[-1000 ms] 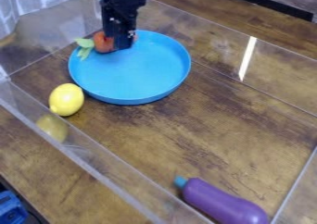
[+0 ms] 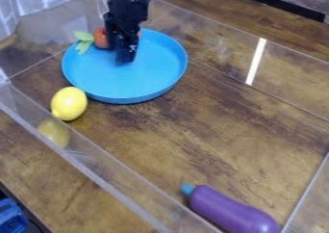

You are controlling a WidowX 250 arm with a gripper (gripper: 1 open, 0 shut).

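A black gripper (image 2: 118, 44) reaches down from the top over the back of a blue plate (image 2: 126, 76), low beside an orange object with green leaves (image 2: 103, 35), which it partly hides. Whether its fingers touch or hold that object cannot be made out.
A yellow lemon (image 2: 68, 103) lies on the wooden surface in front of the plate. A purple eggplant (image 2: 229, 208) lies at the bottom right. Clear panels border the area. The middle and right of the wood (image 2: 218, 121) are otherwise clear.
The gripper has moved lower toward the orange object. The blue plate has shifted slightly to the left.
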